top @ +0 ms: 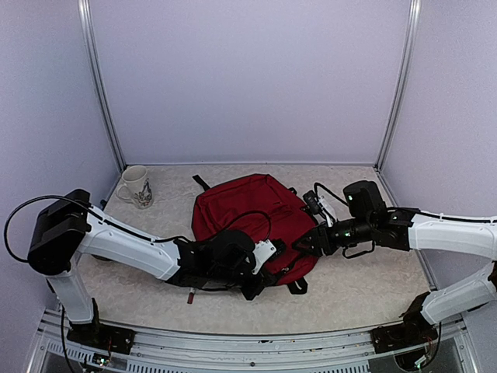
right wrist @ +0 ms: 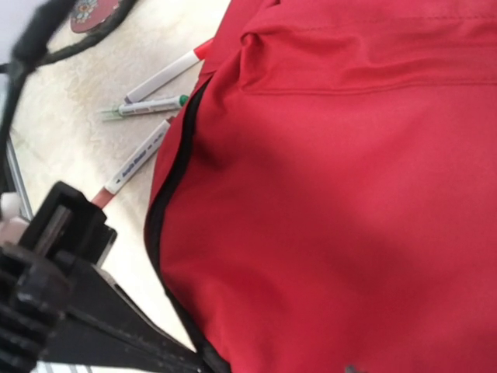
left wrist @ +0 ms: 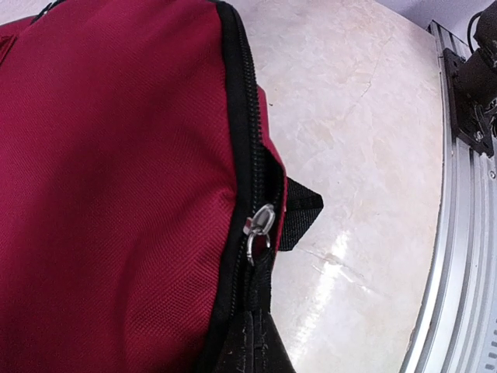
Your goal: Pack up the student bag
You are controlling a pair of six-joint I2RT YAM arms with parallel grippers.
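A red backpack [top: 241, 202] with a black zipper lies in the middle of the table. In the left wrist view the metal zipper slider [left wrist: 260, 221] has its black pull strap running down to my left gripper, whose fingertips are shut on or at the strap; I cannot tell how firmly. In the top view my left gripper [top: 264, 280] is at the bag's front edge. My right gripper [top: 303, 242] is over the bag's right side; whether anything lies between its fingers cannot be told.
A white mug [top: 136, 186] stands at the back left. Several markers [right wrist: 163, 78] lie beside the bag in the right wrist view. Bare table [top: 365, 287] shows at the front right, and the metal rail runs along the front edge.
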